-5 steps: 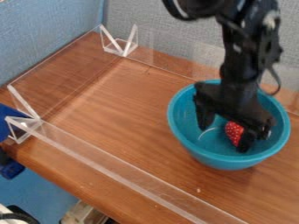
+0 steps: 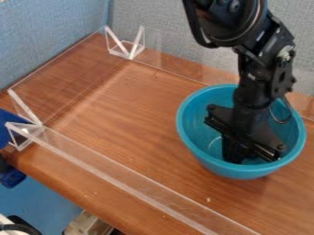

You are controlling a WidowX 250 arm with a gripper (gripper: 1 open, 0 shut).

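A teal bowl [image 2: 196,119] sits at the right of the wooden table. The black arm reaches down into it, and my gripper [image 2: 245,149] is low inside, over the bowl's bottom. The arm's body hides the fingertips and most of the bowl's middle, so I cannot see whether anything is between the fingers.
The wooden table [image 2: 123,119] is mostly clear to the left of the bowl. Clear plastic walls with white corner brackets [image 2: 125,46] run along its back, left and front. A blue object [image 2: 10,124] is at the far left edge.
The gripper has sunk deeper into the bowl over the last second. The red object seen there earlier is now hidden behind it.
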